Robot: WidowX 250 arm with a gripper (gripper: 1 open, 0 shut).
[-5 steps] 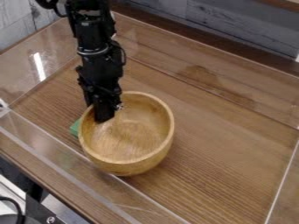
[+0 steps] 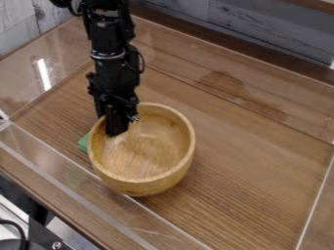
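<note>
A large tan wooden bowl [image 2: 147, 150] sits on the wooden table at the lower middle. My black gripper [image 2: 116, 125] is at its upper left rim, shut on that rim, with the arm rising above it. A small green object [image 2: 82, 144] shows at the bowl's left side, mostly hidden behind it.
The wooden table [image 2: 248, 117] is clear to the right and behind. A pale edge runs along the left and lower left, with dark cables at the bottom left corner.
The bowl and gripper have shifted very slightly; otherwise little differs.
</note>
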